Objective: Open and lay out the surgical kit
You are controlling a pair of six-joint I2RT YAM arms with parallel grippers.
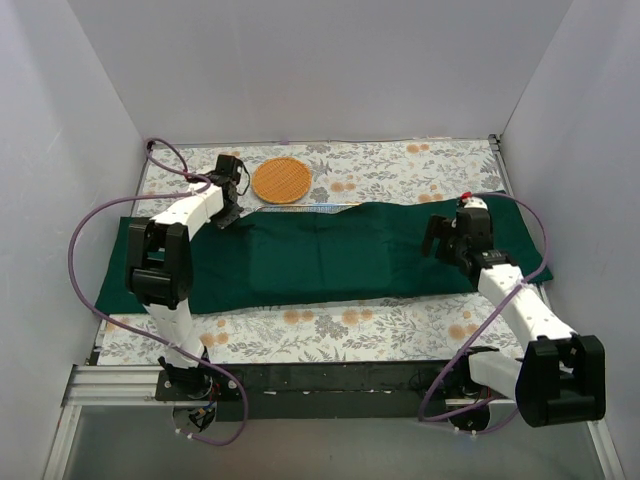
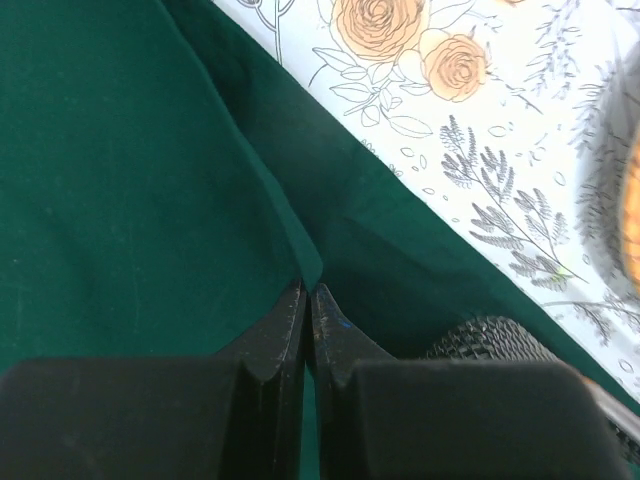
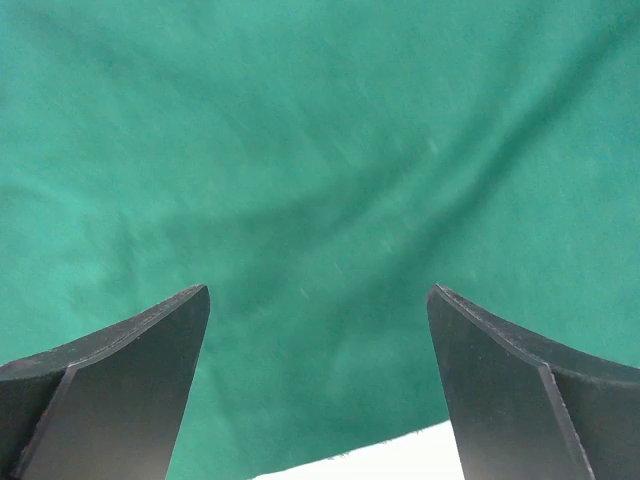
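Note:
A dark green cloth (image 1: 285,262) stretches across most of the table, spread out left and right with a folded middle part. My left gripper is shut on the edge of the upper cloth layer (image 2: 150,190), pinched into a raised ridge at its fingertips. Another green layer lies beneath that edge. Beside the fingers, a metal mesh (image 2: 490,342) shows from under the lifted cloth. Over the right part of the cloth, my right gripper stands open, with nothing held between its wide-apart fingers. Whatever else lies under the folded middle is hidden.
A round orange woven basket (image 1: 282,180) sits behind the cloth, near my left gripper. Strips of the floral tablecloth (image 1: 340,335) are bare in front and behind. Grey walls (image 1: 575,180) close in the sides and back.

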